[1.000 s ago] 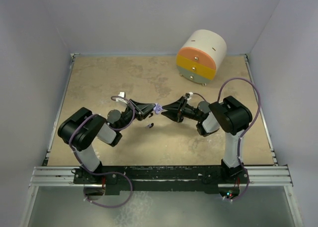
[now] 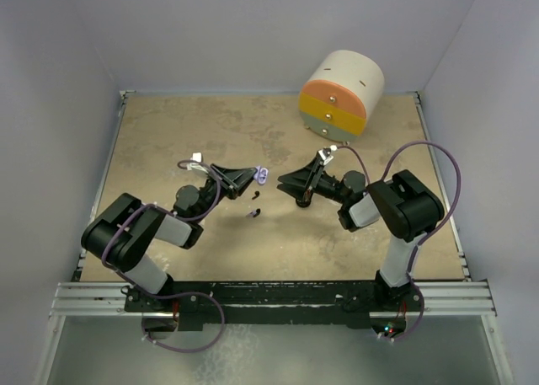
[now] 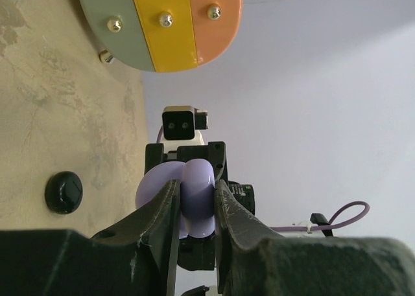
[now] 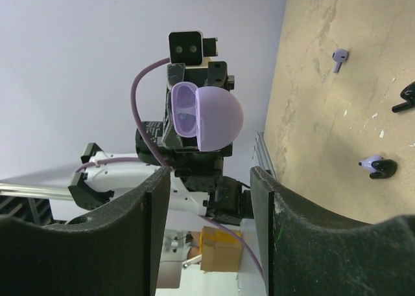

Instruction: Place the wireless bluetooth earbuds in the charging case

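My left gripper (image 2: 251,173) is shut on the lilac charging case, which is held up above the table with its lid open, as the right wrist view (image 4: 218,114) shows. My right gripper (image 2: 286,183) stands open to the right of the case, with nothing between its fingers. Small pieces lie on the table below: a lilac earbud (image 4: 339,57), a lilac and black piece (image 4: 375,165), and a black piece (image 4: 405,98). A round black object (image 2: 303,202) sits under my right gripper.
A rounded cabinet (image 2: 345,90) with orange, yellow and green drawer fronts stands at the back right. The table (image 2: 177,124) is clear at the back left and along the front middle.
Both grippers have drawn apart from where they met at the case: the left one moved left with the case, the right one to the right.
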